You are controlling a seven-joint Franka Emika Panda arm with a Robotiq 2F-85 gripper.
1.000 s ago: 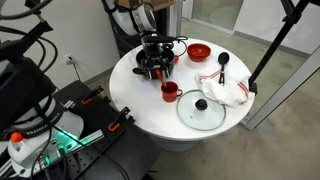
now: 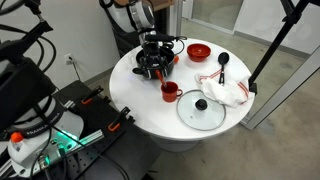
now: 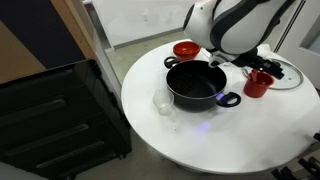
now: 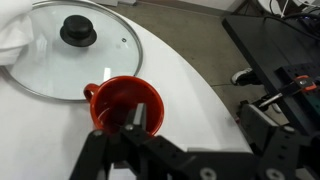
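Observation:
A red mug (image 2: 170,92) stands on the round white table, its handle toward the glass lid. In the wrist view the mug (image 4: 127,105) is just ahead of my gripper, which is open. One dark finger (image 4: 140,115) overlaps the mug's opening in that view, while the other is off to the right, over the table's edge. From the second exterior view, my gripper (image 3: 266,70) appears close above the mug (image 3: 257,86). Whether any finger touches it, I cannot tell. Nothing shows held between the fingers.
A black two-handled pot (image 3: 196,84) sits beside the mug, a clear cup (image 3: 163,101) near it. The glass lid (image 2: 201,111), a white towel (image 2: 228,88) with a black ladle (image 2: 223,62), and a red bowl (image 2: 199,51) occupy other parts. The table's front is clear.

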